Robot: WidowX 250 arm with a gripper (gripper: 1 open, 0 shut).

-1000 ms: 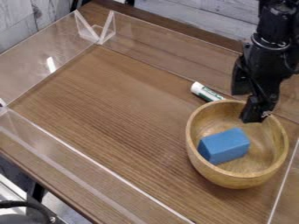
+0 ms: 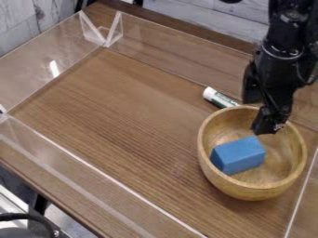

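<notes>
A black gripper [image 2: 258, 113] hangs from the arm at the right, its tips over the back of a round wooden bowl [image 2: 267, 181]; whether it is open or shut is hard to tell. A blue block [image 2: 237, 155] lies in the front left of the bowl. A small white cylinder [image 2: 221, 99] with a green band lies on the table behind the bowl, left of the gripper.
The wooden table [image 2: 112, 112] is clear across the left and middle. Clear plastic walls edge it at the left and back. Dark cables show at the lower left corner.
The gripper has shifted slightly to the left and changed its angle a little. The bowl, block and cylinder look unmoved. Dark cables now show at the top edge.
</notes>
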